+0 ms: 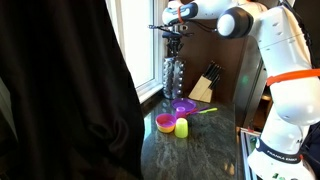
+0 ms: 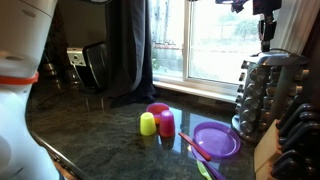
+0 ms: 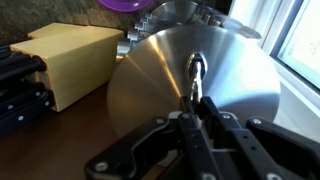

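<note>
A silver spice rack (image 1: 174, 80) of stacked jars stands upright on the counter by the window. Seen from above in the wrist view, its round metal top (image 3: 150, 85) carries a narrow shiny handle (image 3: 196, 70). My gripper is shut on that handle, the dark fingers close together around its near end. In exterior view 2 the gripper (image 2: 266, 42) points down just over the rack's top (image 2: 276, 58). How firmly the fingers press on the handle does not show.
A knife block (image 2: 285, 145) stands close beside the rack; the window frame (image 3: 290, 45) is near its other side. A purple plate (image 2: 216, 140), a red utensil (image 2: 198, 148), a yellow cup (image 2: 148, 124), a pink cup (image 2: 167, 124) and a bowl (image 2: 155, 107) occupy the counter. The counter's left side has a silver toaster at the back.
</note>
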